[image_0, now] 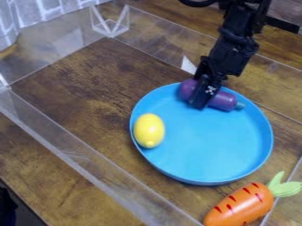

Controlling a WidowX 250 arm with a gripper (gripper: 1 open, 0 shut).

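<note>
The black gripper (207, 86) reaches down from the top right to a purple eggplant (225, 101) lying at the back of the blue plate (207, 151). Its fingers are around the eggplant, shut on it, partly hidden in the dark of the gripper. A yellow oval object (150, 131) rests on the left part of the plate.
An orange carrot with a green top (239, 206) lies on the wooden table (71, 79) in front of the plate, at lower right. Clear tray walls run along the left and back. The table left of the plate is bare.
</note>
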